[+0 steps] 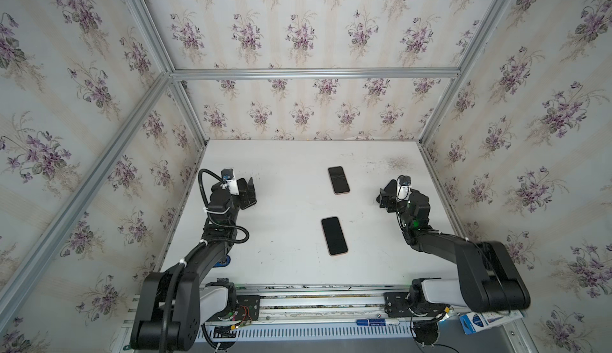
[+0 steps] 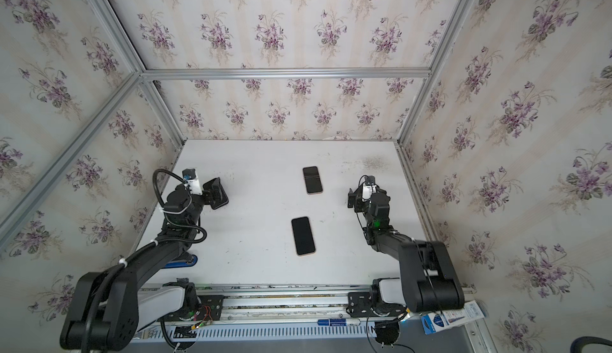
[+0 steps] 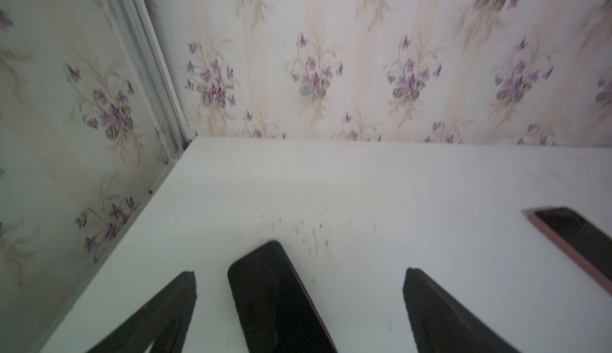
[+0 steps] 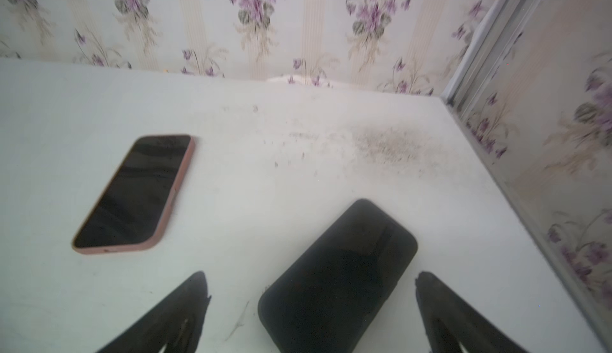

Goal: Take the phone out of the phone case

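Two phones with pinkish-rimmed edges lie at the middle of the white table, one toward the back (image 1: pixel 338 179), one nearer the front (image 1: pixel 334 235). My left gripper is open above a dark phone-shaped slab (image 3: pixel 274 295) at the table's left, nothing held. My right gripper is open over another dark slab (image 4: pixel 338 276) at the right, nothing held. Whether either slab is a phone, a case or both together I cannot tell.
The table (image 1: pixel 287 162) is mostly clear between the items. Floral walls and metal frame bars enclose it on the back and sides.
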